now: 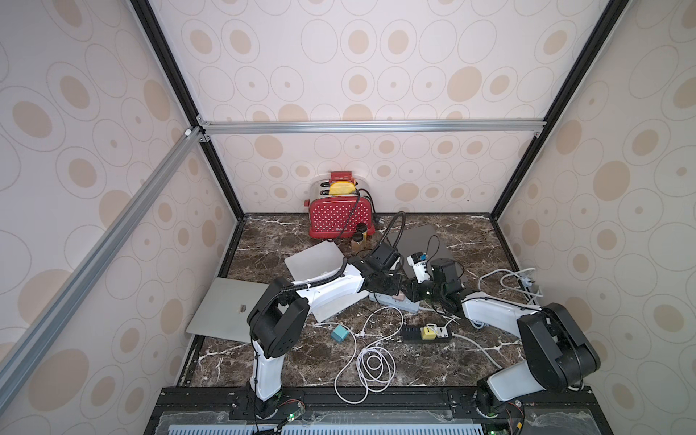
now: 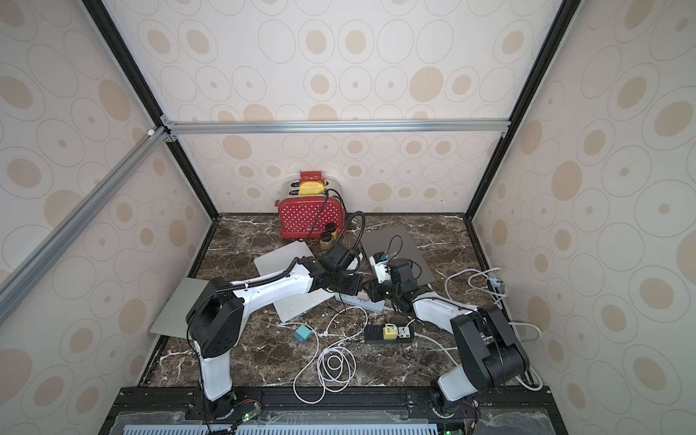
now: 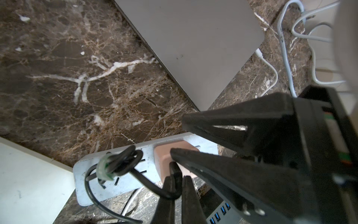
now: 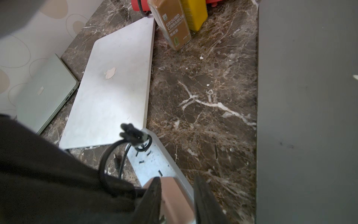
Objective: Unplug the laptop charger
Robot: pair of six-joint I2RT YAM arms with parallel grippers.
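A pale power strip (image 3: 85,190) lies between the laptops, with a pink adapter (image 3: 164,156) on it and a knotted black cable (image 4: 132,132) over its far end. My right gripper is shut on the pink adapter, one finger either side in its wrist view. My left gripper is shut beside the adapter at the black cable; whether the cable is between its fingers is unclear.
A grey laptop (image 3: 197,44) lies behind, silver laptops (image 4: 108,93) to the left. A red toaster (image 1: 340,217) and spice bottles stand at the back. Front: black strip (image 1: 413,333) and white cables.
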